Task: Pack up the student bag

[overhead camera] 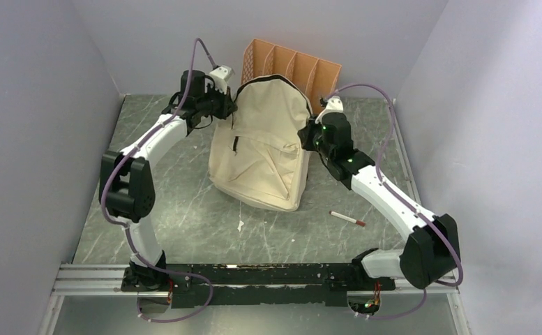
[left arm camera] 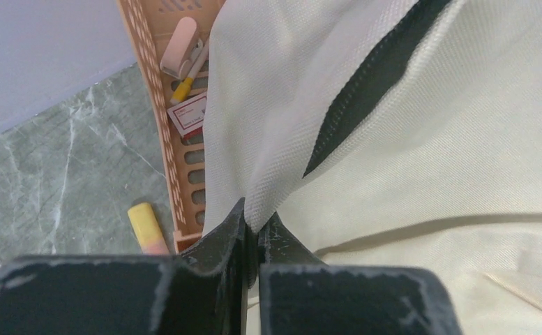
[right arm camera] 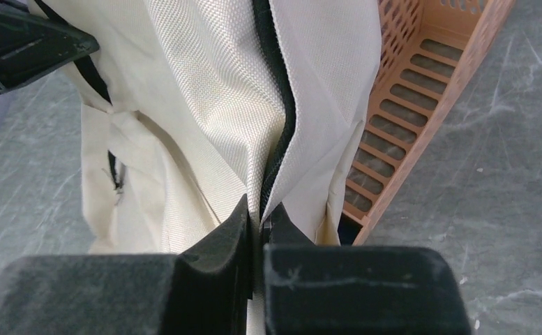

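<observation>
A cream bag (overhead camera: 264, 157) with a black zip along its top edge stands in the middle of the table in the top view. My left gripper is shut on a fold of the bag's cloth at its upper left side. On the upper right side, my right gripper is shut on another fold, with the black zip tape (right arm camera: 282, 132) running down into the fingers. The zip pull is hidden there. Inside the bag cannot be seen.
Behind the bag stands an orange rack (overhead camera: 292, 66) with compartments; a pink item (left arm camera: 181, 47) and a small red-white box (left arm camera: 190, 114) lie in it. A yellow-ended item (left arm camera: 146, 225) lies beside the rack. A marker (overhead camera: 347, 218) rests at front right.
</observation>
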